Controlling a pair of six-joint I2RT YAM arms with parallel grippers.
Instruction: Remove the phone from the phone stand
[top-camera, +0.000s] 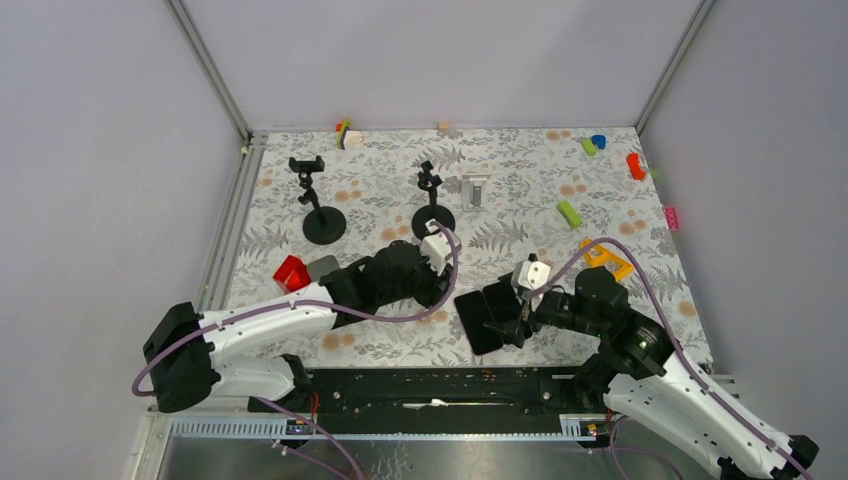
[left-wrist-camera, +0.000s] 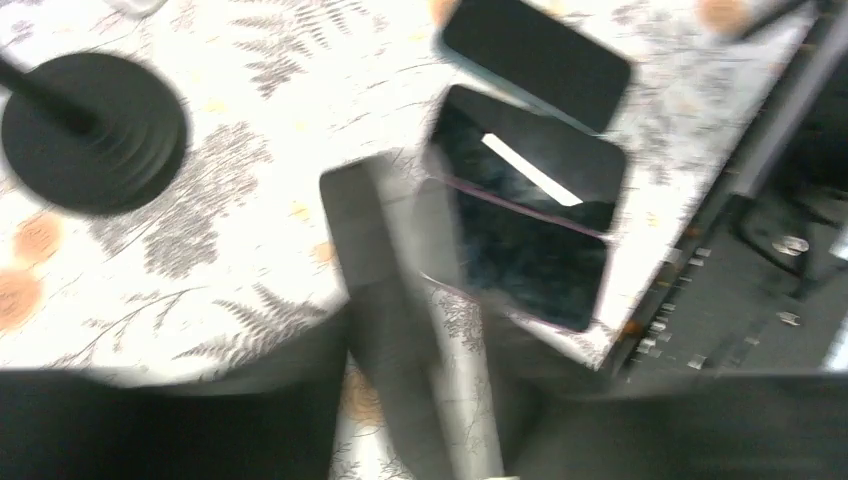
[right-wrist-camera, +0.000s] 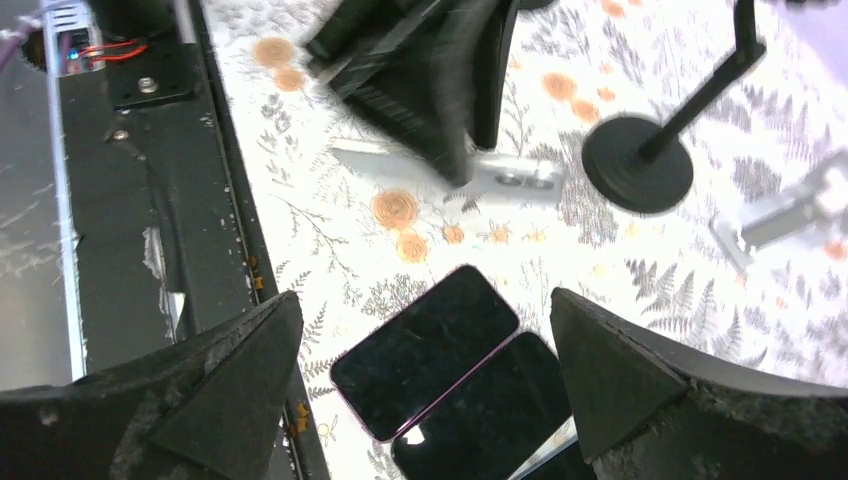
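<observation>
A silvery phone (right-wrist-camera: 540, 178) with camera lenses is seen nearly edge-on beside my left gripper (top-camera: 436, 290) in the right wrist view. In the left wrist view the same slab, a blurred dark bar (left-wrist-camera: 350, 205), reaches between the fingers of my left gripper. Blur hides whether they are clamped on it. My right gripper stands open and empty, above phones lying on the table. Two black phone stands with round bases are further back: the left one (top-camera: 324, 225) has a clamp head and no phone; the middle one (top-camera: 433, 220) holds none either.
Three black phones lie side by side near the front. A small white stand (top-camera: 473, 192) is at the back. A red block (top-camera: 291, 272) sits left, a yellow frame (top-camera: 607, 260) right.
</observation>
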